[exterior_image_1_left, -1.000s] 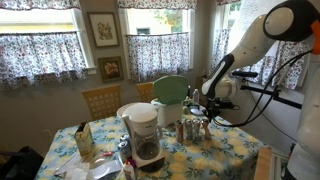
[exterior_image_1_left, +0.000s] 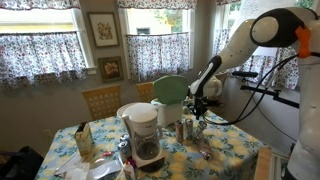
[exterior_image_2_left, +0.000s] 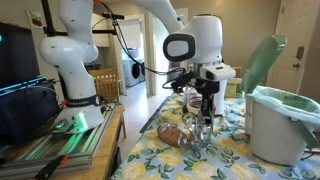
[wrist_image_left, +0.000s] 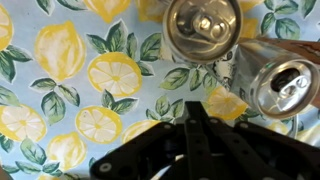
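Two silver-topped cans show in the wrist view, a first can (wrist_image_left: 203, 27) at the top and a second can (wrist_image_left: 287, 87) to its right; both have their tabs and lids toward the camera. My gripper is shut at the lower edge of that view, with nothing visible between its fingers, and the cans lie beyond it. In exterior view 2 the gripper (exterior_image_2_left: 208, 112) points down among shiny silver cans (exterior_image_2_left: 197, 132). A brownish object (exterior_image_2_left: 172, 133) lies on the cloth beside them, apparently on its side.
A white bin (exterior_image_2_left: 285, 130) with a green lid (exterior_image_2_left: 265, 58) stands close by the cans. A white coffee maker (exterior_image_1_left: 143, 130) and small bottles occupy the table's middle. Patterned lemon cloth (wrist_image_left: 90, 120) lies bare to the left in the wrist view.
The arm has reached further over the table, its gripper moving left in exterior view 1. A reddish-brown object now lies nearer the front, where the cloth was clear before.
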